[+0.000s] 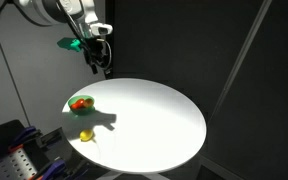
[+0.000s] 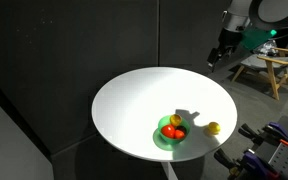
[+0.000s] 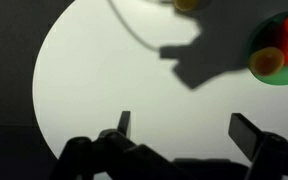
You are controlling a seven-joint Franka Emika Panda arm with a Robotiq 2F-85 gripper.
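Note:
My gripper hangs open high above the white table, its two fingers wide apart with nothing between them. Toward one side of the tabletop stands a green bowl (image 3: 282,79) holding red round things (image 2: 167,131) and a yellow-orange one (image 2: 175,119). A separate yellow object (image 2: 214,128) lies on the bare table near the bowl. In the wrist view this yellow object (image 3: 187,4) is cut off by the top edge, and the bowl is cut off at the right.
Most of the white oval table (image 1: 149,115) is free. Its rounded edge drops to a dark floor. The arm's shadow falls on the tabletop beside the bowl. A wooden chair (image 2: 259,72) stands behind the arm, away from the table.

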